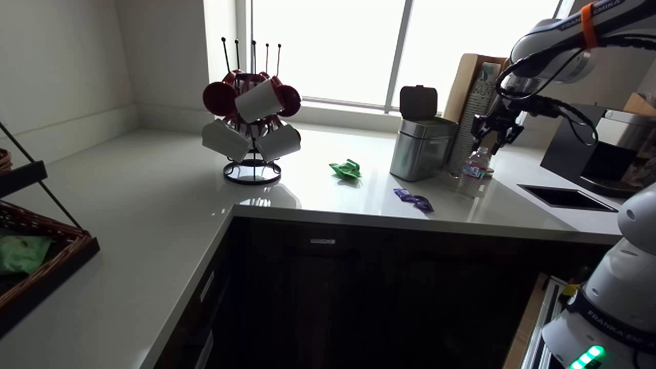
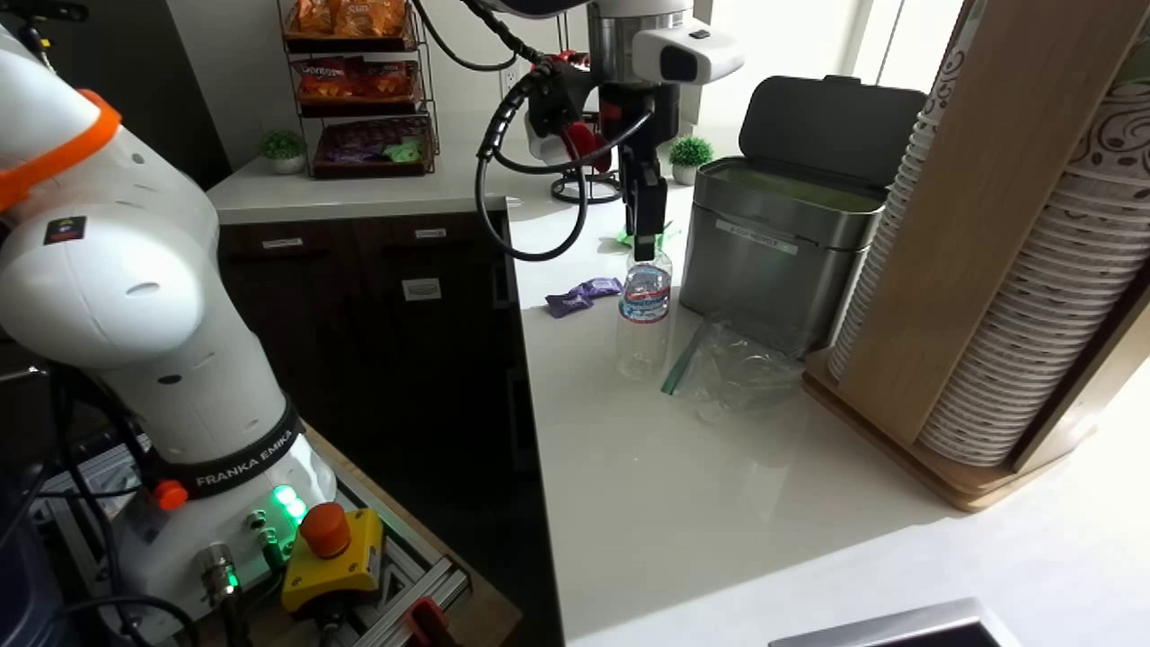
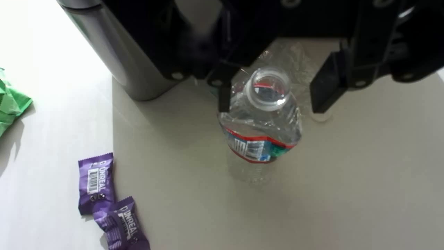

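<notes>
A clear, uncapped plastic bottle (image 3: 260,125) with a red and blue label stands upright on the counter, also visible in exterior view 2 as the bottle (image 2: 644,307). My gripper is over its top, one finger on each side of the bottle's neck in the wrist view. The fingers are apart, and a gap shows between the neck and the right finger. Whether the left finger touches the bottle cannot be told. From exterior view 1 the gripper (image 1: 493,147) appears just at the bottle's mouth.
An open-lidded metal bin (image 2: 771,253) stands behind the bottle, with a crumpled clear bag (image 2: 738,372) beside it. Purple wrappers (image 1: 413,200) and a green wrapper (image 1: 346,169) lie on the counter. A wooden cup rack (image 2: 916,248) rises close by. The near counter is clear.
</notes>
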